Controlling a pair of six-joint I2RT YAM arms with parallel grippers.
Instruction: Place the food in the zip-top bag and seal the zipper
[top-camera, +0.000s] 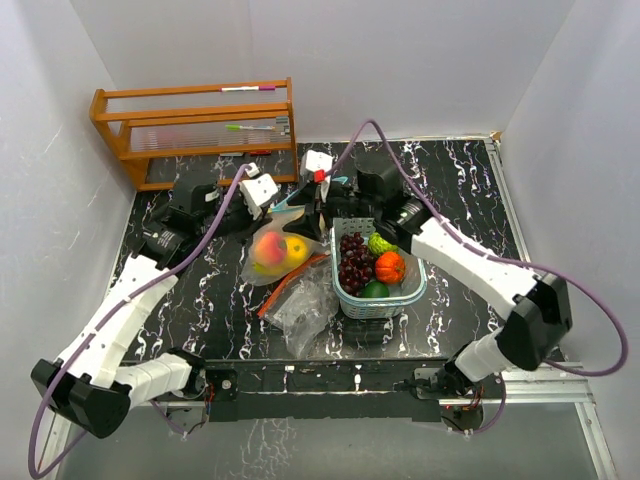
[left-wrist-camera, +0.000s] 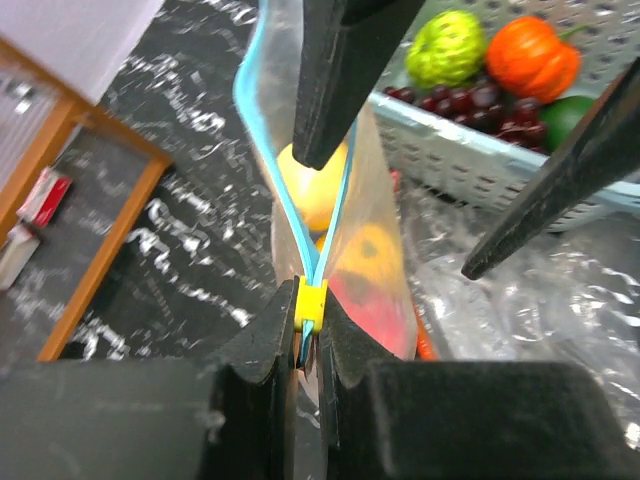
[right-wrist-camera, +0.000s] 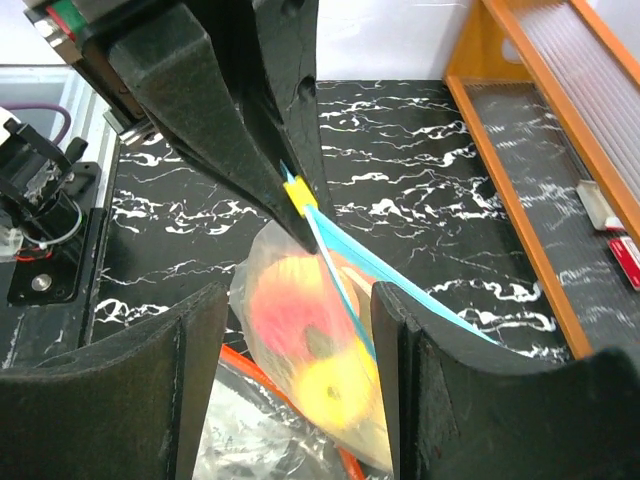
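Observation:
A zip top bag (top-camera: 262, 268) holding peach and yellow fruit hangs over the counter, its blue-edged top toward the back. My left gripper is shut on the bag's zipper end, at the yellow slider (left-wrist-camera: 310, 298). My right gripper is open around the blue zipper strips in its own view, above the bag; its dark fingers reach in from the top of the left wrist view.
A basket (top-camera: 418, 280) of grapes, peppers and green produce stands right of the bag. A crumpled empty bag (top-camera: 305, 315) lies in front. A wooden rack (top-camera: 200, 115) stands at the back left.

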